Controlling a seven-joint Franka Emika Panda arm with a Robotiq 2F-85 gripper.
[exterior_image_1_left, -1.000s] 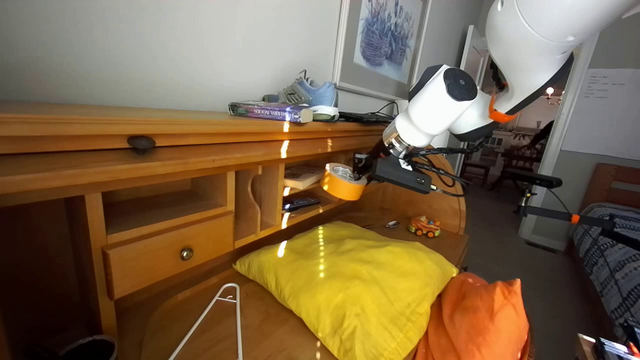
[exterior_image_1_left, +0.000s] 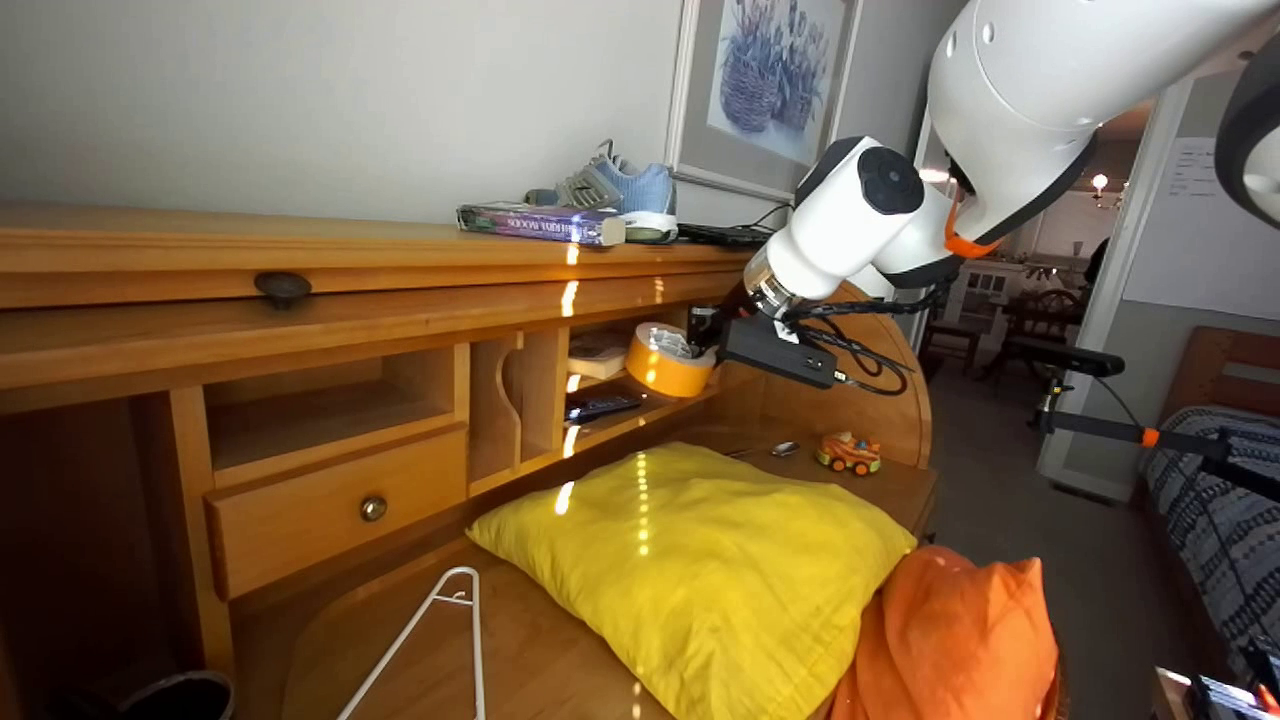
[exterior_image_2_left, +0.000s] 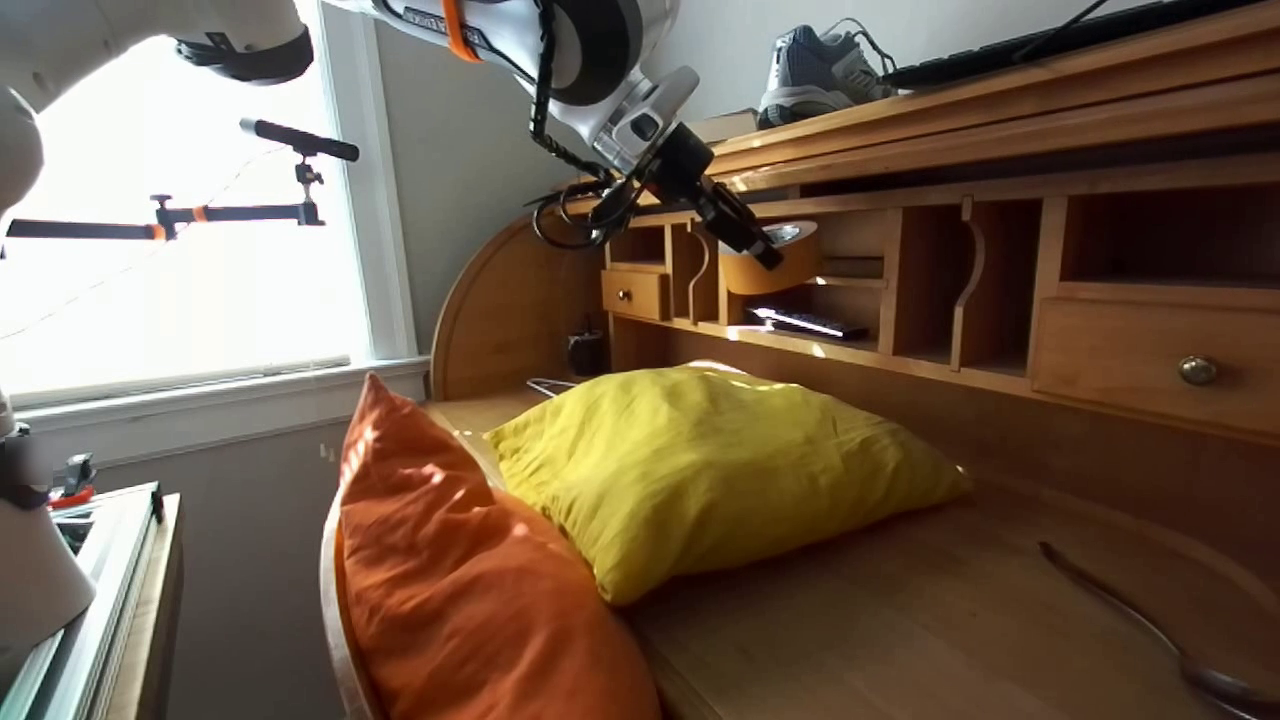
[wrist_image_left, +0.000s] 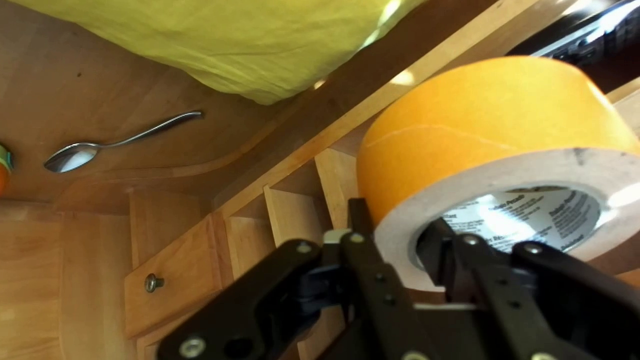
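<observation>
A wide roll of orange-yellow tape (exterior_image_1_left: 672, 364) hangs in front of the desk's shelf cubbies, clear of the desktop. My gripper is shut on its wall: one finger is outside the roll and the other reaches into the core. Seen from the wrist, the tape roll (wrist_image_left: 474, 132) tilts, with its pale side face and the printed lining of its core showing. In the other exterior view the tape (exterior_image_2_left: 774, 258) covers part of the cubby opening, and my gripper (exterior_image_2_left: 768, 246) comes down to it from the upper left.
Behind the tape, a shelf holds a boxy item (exterior_image_1_left: 600, 354) above a dark remote-like object (exterior_image_1_left: 603, 406). A yellow pillow (exterior_image_1_left: 708, 564) fills the desktop below, beside an orange pillow (exterior_image_1_left: 960, 630). Bare desktop surrounds a spoon (wrist_image_left: 75, 157). A shoe (exterior_image_1_left: 624, 192) sits on top.
The arm has moved left in exterior view 1, carrying the tape roll slightly left and up, closer to the cubby with the boxy item. The pillows and desk things stay put.
</observation>
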